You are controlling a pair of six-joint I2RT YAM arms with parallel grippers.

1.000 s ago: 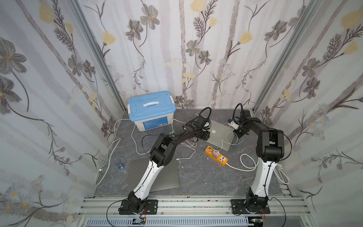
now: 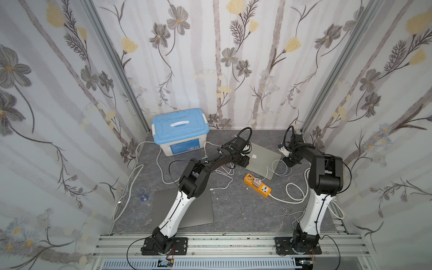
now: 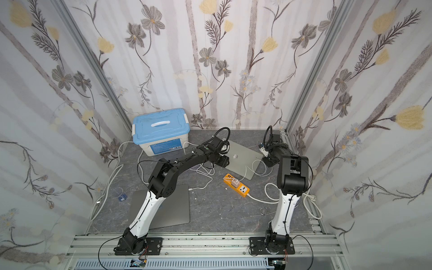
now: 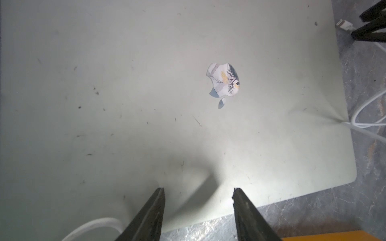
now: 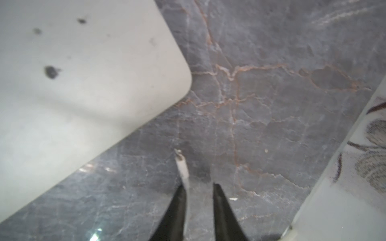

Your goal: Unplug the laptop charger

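The silver laptop [image 2: 263, 159] with apple logo lies closed at the back right. My left gripper is open above it, nothing seen between its fingers. My right gripper is beside the laptop's corner; a white cable end [image 5: 181, 164], blurred, stands at or between its part-open fingers, and I cannot tell whether it is gripped. In the right wrist view this end is apart from the laptop. An orange power strip [image 2: 263, 189] with a white charger [image 2: 257, 182] plugged in sits in front of the laptop.
A blue-lidded box [image 2: 180, 126] stands at the back left. A second grey laptop [image 2: 198, 211] lies at the front left. Loose white cables run around both sides. Bare table shows at the front centre. Walls close in behind and at the sides.
My right gripper has moved rightward, away from the laptop, and the white cable loop has shifted right too. The left arm has stayed still.
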